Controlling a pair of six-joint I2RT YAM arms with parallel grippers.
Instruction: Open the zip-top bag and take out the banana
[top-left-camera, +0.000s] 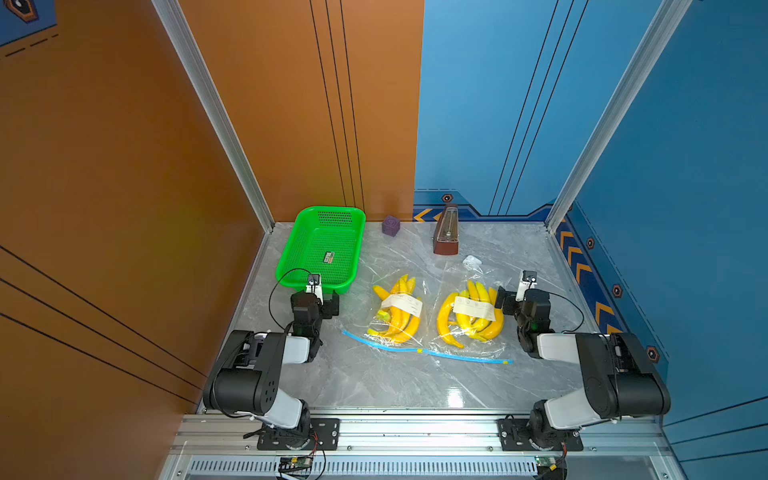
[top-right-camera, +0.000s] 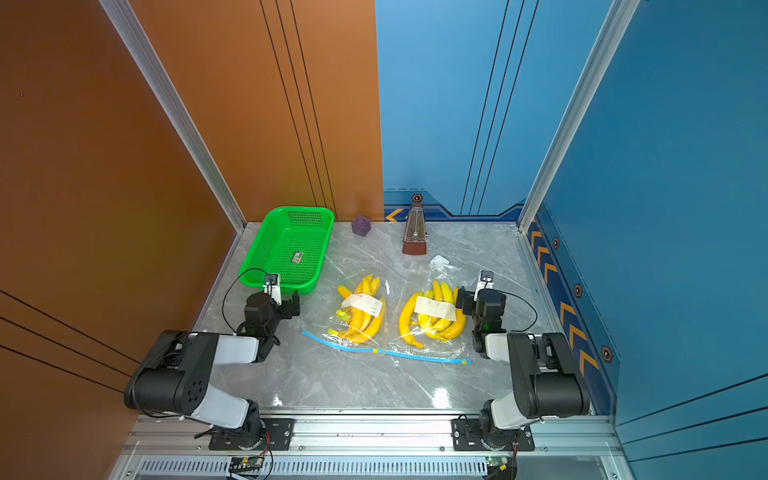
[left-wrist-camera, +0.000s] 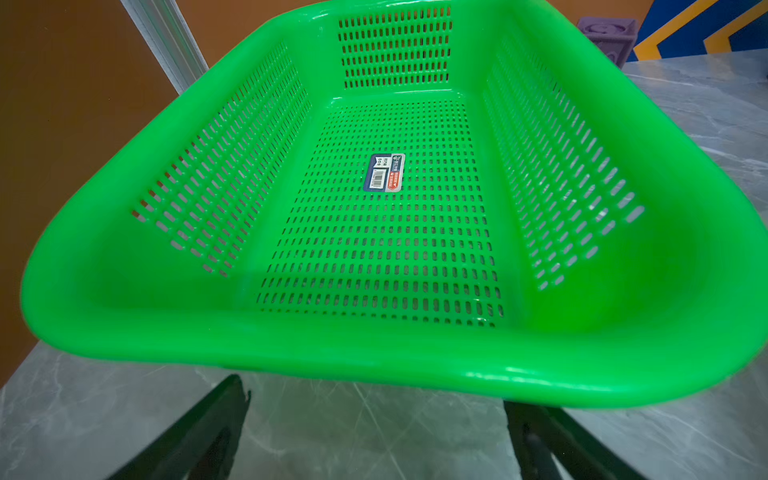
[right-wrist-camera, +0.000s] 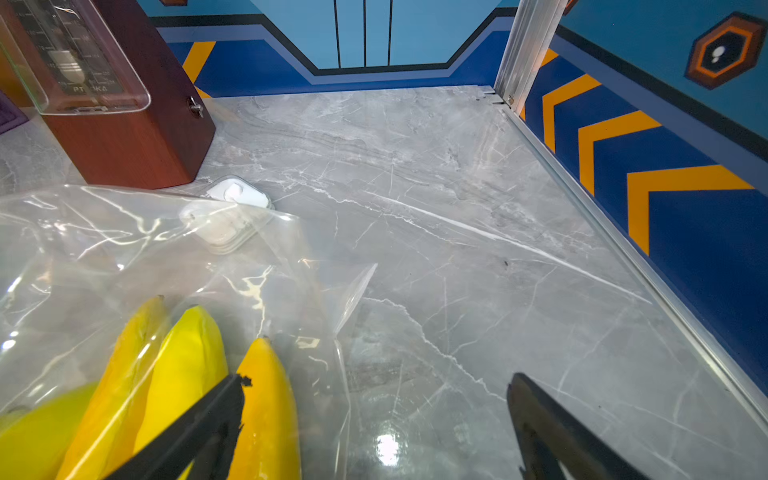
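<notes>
Two clear zip bags of bananas lie mid-table, the left bag (top-left-camera: 396, 316) and the right bag (top-left-camera: 468, 320), each with a white label and a blue zip strip along its near edge. My left gripper stands open at the near end of the green basket, left of the bags, holding nothing. My right gripper is open beside the right bag; in the right wrist view its bananas (right-wrist-camera: 180, 364) lie under clear plastic by the left finger, and bare table shows between the fingers.
The empty green basket (top-right-camera: 312, 248) stands at back left. A purple block (top-left-camera: 390, 226), a wooden metronome (top-left-camera: 445, 240) and a small white item (right-wrist-camera: 236, 192) are at the back. The front of the table and the back right are clear.
</notes>
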